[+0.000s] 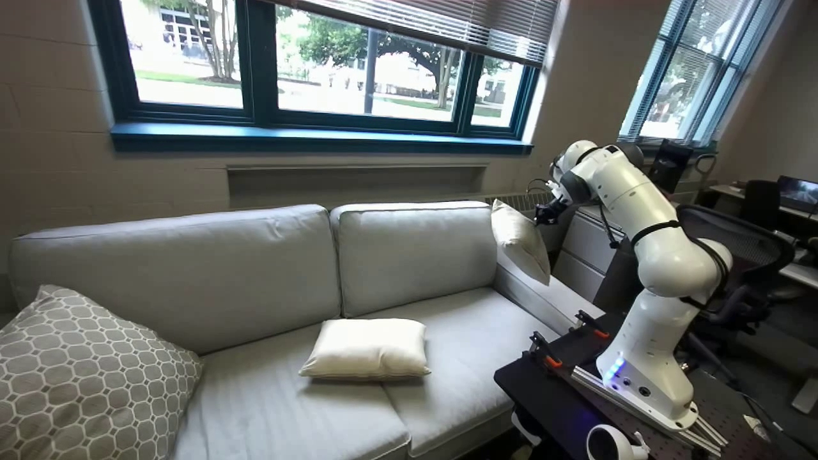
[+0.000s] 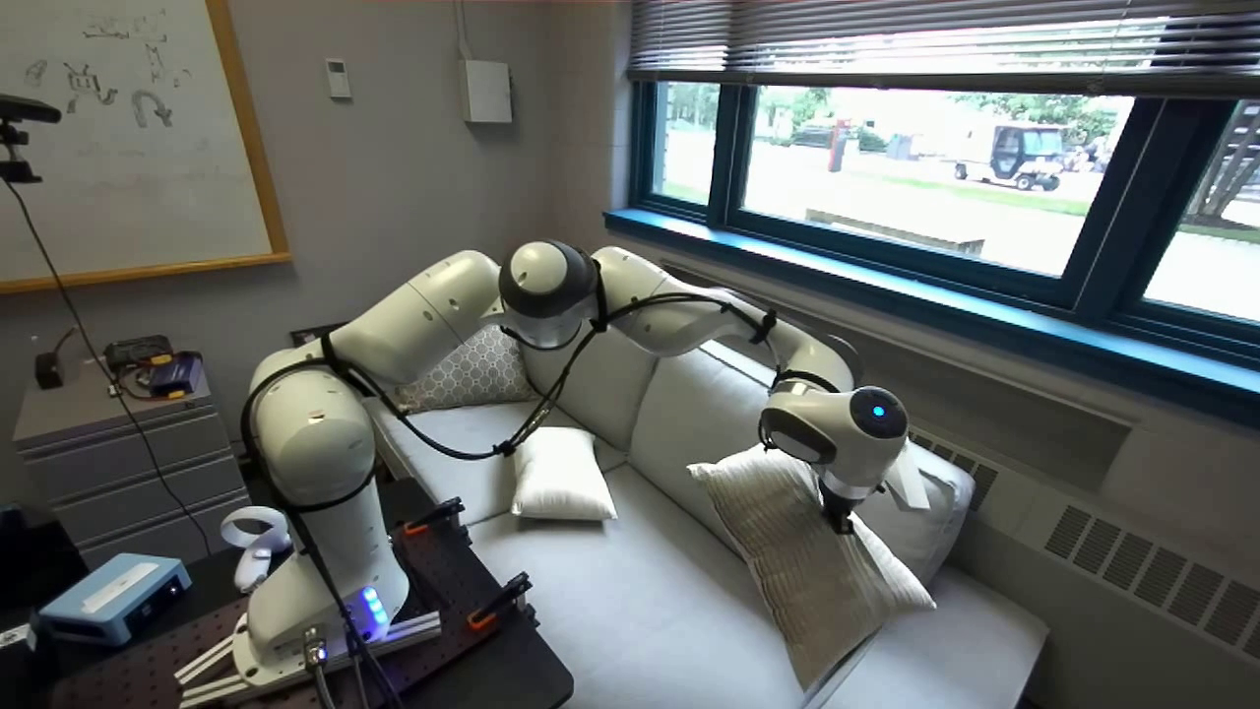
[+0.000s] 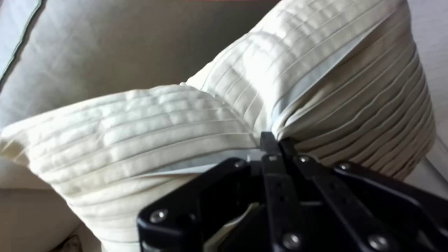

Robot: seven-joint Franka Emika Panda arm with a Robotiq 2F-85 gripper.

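A striped cream pillow (image 2: 793,549) hangs by the sofa's near armrest, and my gripper is shut on a pinched fold in its middle. Both halves of the pillow bulge out on either side of the fingers in the wrist view. In the first exterior view the pillow (image 1: 521,239) is at the right end of the sofa, partly in front of the backrest, with my gripper (image 1: 544,214) at its right side. In the second exterior view my gripper (image 2: 839,520) points down into the fabric.
The grey sofa (image 1: 475,322) has a plain white pillow (image 1: 366,349) on its seat and a patterned grey pillow (image 1: 92,383) at its far end. A black table (image 1: 529,383) with clamps carries my base. The seat's right half is free except for part of the white pillow.
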